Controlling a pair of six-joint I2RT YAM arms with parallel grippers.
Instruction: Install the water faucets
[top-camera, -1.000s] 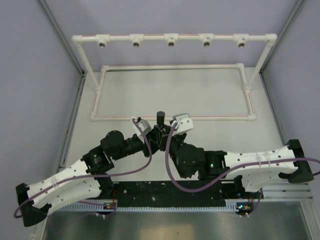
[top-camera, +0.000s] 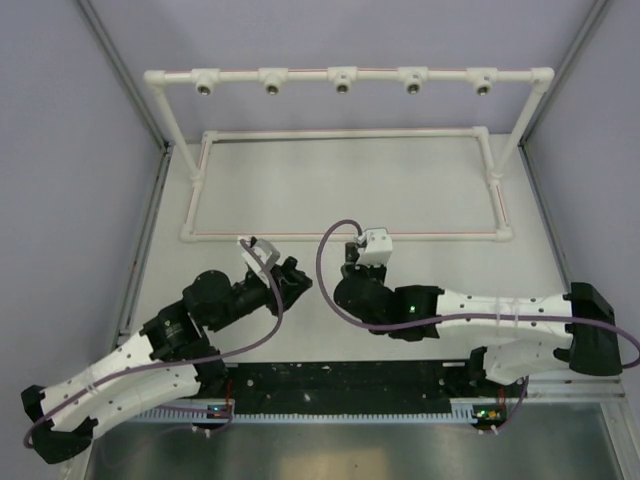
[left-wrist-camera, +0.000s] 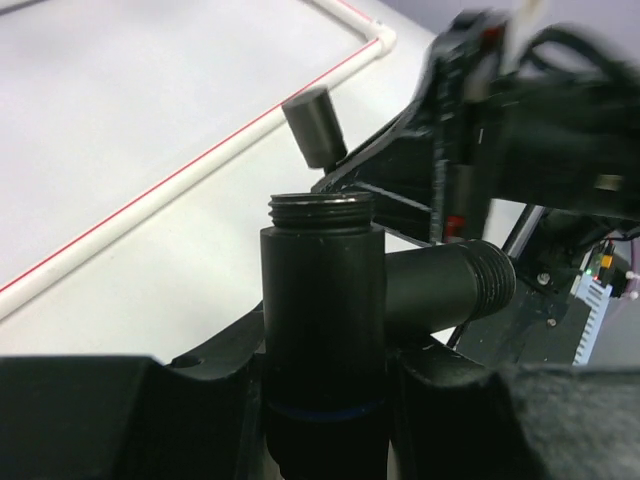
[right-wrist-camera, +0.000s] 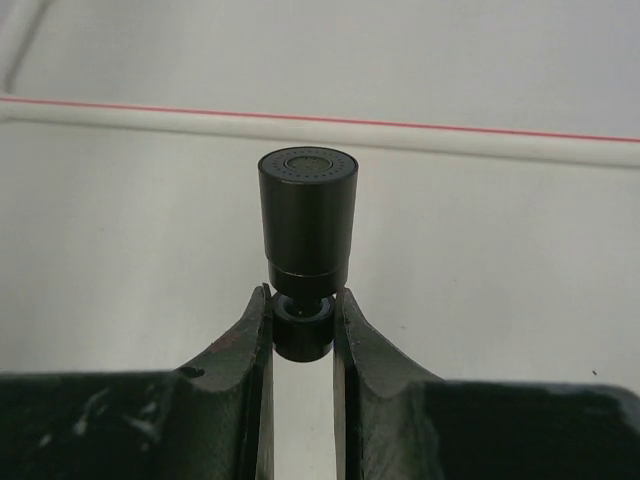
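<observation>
A black faucet body (left-wrist-camera: 322, 270) stands upright in the left wrist view, with a threaded top and a threaded side branch (left-wrist-camera: 450, 285) pointing right. My left gripper is shut on its lower part. In the right wrist view, a black cylindrical faucet piece (right-wrist-camera: 308, 215) with a round perforated end and a narrow neck rises from my right gripper, whose fingers close on its collar. Behind the faucet body, the same piece (left-wrist-camera: 316, 128) shows in the left wrist view. From above, the left gripper (top-camera: 298, 272) and right gripper (top-camera: 354, 256) are apart.
A white pipe frame (top-camera: 340, 237) lies on the white surface. Its raised rear pipe (top-camera: 308, 76) carries several downward-facing fittings (top-camera: 342, 84), all bare. The white surface lies clear inside the frame. Purple cables (top-camera: 480, 320) run along both arms.
Both grippers were close together at the centre. The left has moved left and the right has moved right, opening a gap between them. The cylindrical faucet piece is no longer between them.
</observation>
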